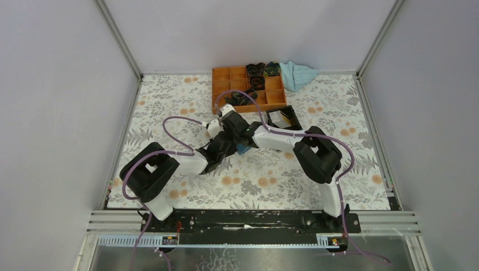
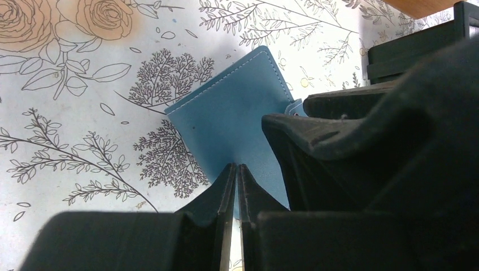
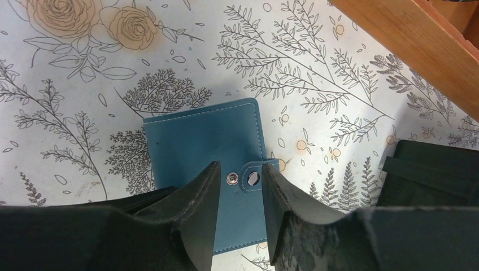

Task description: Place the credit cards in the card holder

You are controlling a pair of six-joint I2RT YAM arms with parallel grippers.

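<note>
The blue card holder lies flat on the patterned table, its stitched edge and snap strap (image 3: 257,175) showing in the right wrist view. My left gripper has its tips over the holder's lower left part, parted by a narrow gap with nothing seen held in it. Above the snap stands my right gripper, open, one fingertip on either side of the strap; whether it touches the holder cannot be told. From above, the two arms meet over the holder (image 1: 243,149) and hide most of it. No card can be made out clearly.
A black box (image 1: 292,125) with pale contents sits right of the holder. Behind are a wooden compartment tray (image 1: 220,87) with dark items and a light blue cloth (image 1: 299,76). Close together, the grippers leave little room between them; the table's front and sides are otherwise clear.
</note>
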